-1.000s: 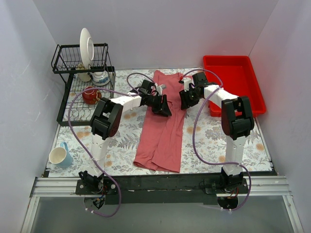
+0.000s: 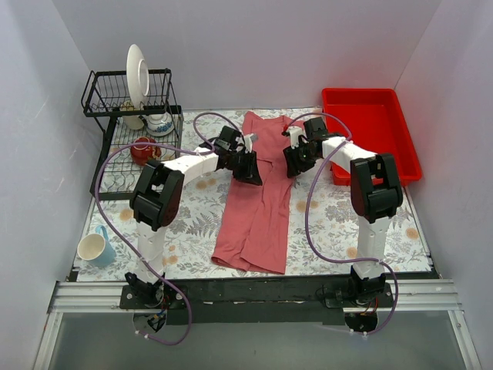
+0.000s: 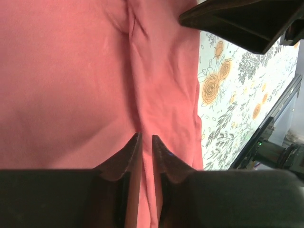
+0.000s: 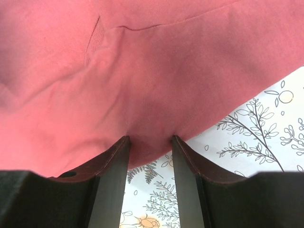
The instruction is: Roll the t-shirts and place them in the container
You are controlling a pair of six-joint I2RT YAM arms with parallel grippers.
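Note:
A red t-shirt (image 2: 258, 220) lies lengthwise on the table, its sides folded inward into a long strip with the collar end at the back. Over its upper left part is my left gripper (image 2: 256, 183); in the left wrist view its fingertips (image 3: 137, 140) are a small gap apart above a fold line, with no cloth seen pinched. At the shirt's right edge stands my right gripper (image 2: 291, 175). The right wrist view shows its fingers (image 4: 121, 149) parted, with the shirt's edge (image 4: 152, 154) lying below and between the tips, not clamped.
A red bin (image 2: 373, 116) stands at the back right. The black dish rack (image 2: 139, 193) with plates and a teapot occupies the back left, and a blue mug (image 2: 96, 247) sits front left. Patterned table is bare on both sides of the shirt.
The left gripper has shifted left across the shirt, and its fingers have drawn closer together. The right arm stays almost in place, and the shirt looks the same.

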